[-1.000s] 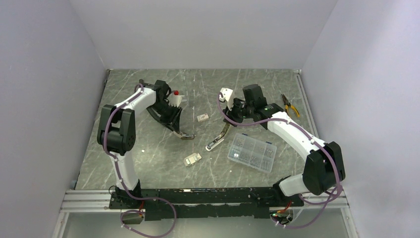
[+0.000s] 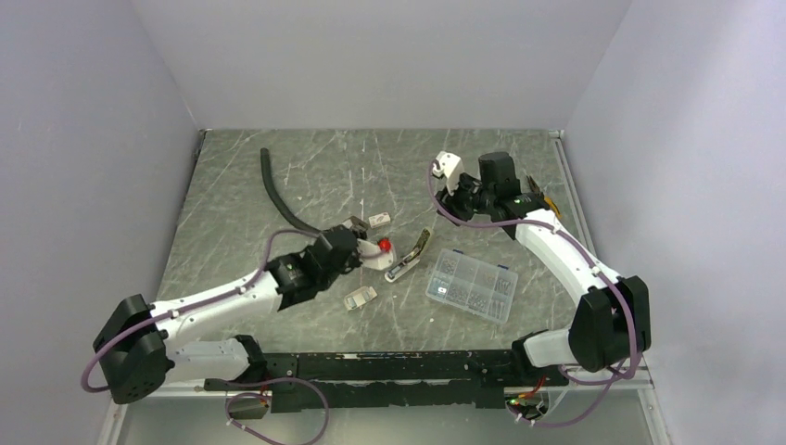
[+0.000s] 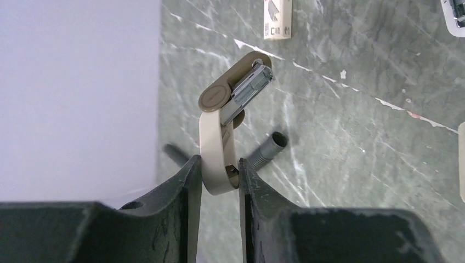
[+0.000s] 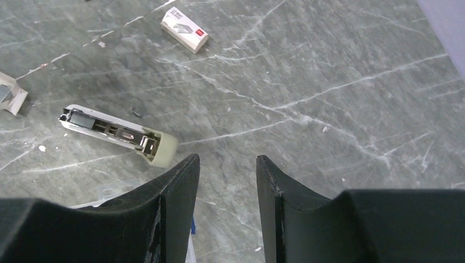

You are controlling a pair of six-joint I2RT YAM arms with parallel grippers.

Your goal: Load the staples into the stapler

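The open stapler point(image 2: 408, 256) lies mid-table; in the right wrist view its pale body point(image 4: 118, 133) shows the metal channel facing up. My left gripper is shut on the beige end of a small hinged, stapler-like tool point(image 3: 216, 126), with brown sides and a metal part pointing away. In the top view, the arm partly hides this tool. A small white staple box point(image 4: 185, 29) lies behind the stapler. Another pale packet point(image 2: 360, 297), with grey pieces showing, sits in front. Above the table, right of the stapler, my right gripper stands open and empty.
A clear compartment box point(image 2: 473, 286) with small parts lies right of the stapler. Pliers point(image 2: 547, 198) are by the right edge, partly behind the right arm. A dark ribbed hose point(image 2: 272, 193) stretches across the left side. The back middle is clear.
My left arm has swung right and toward the front with the tool, turning its wrist. The right gripper has shifted slightly right, away from the stapler. The stapler and boxes are unmoved.
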